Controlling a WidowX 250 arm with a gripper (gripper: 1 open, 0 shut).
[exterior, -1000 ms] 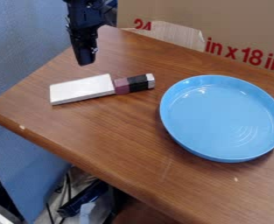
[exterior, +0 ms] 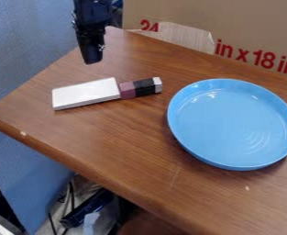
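Observation:
My dark gripper (exterior: 92, 48) hangs at the top left of the camera view, above the back-left part of the wooden table and behind a white flat tool (exterior: 84, 95) with a dark pink and black handle, which lies on the wood. Whether the gripper is open or shut is too small and dark to tell. A light blue plate (exterior: 231, 124) rests on the right side of the table.
A cardboard box (exterior: 249, 27) with red print stands behind the table. The table (exterior: 146, 156) is clear in front of the tool. Its left edge drops to a blue surface and some dark clutter below.
My gripper has shifted very slightly, a little upward and right. The tool and the plate look unchanged.

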